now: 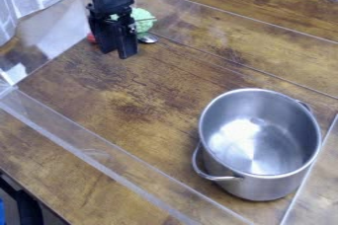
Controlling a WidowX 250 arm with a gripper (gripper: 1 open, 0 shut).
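Observation:
My black gripper hangs at the upper left, low over the wooden table. Behind and beside it lie a pale green object, a small red item mostly hidden by the gripper, and a small silver utensil. Whether the fingers are open or shut, or hold anything, is unclear.
A large steel pot with side handles stands at the lower right. Clear low walls line the work area. The middle of the wooden table is bare.

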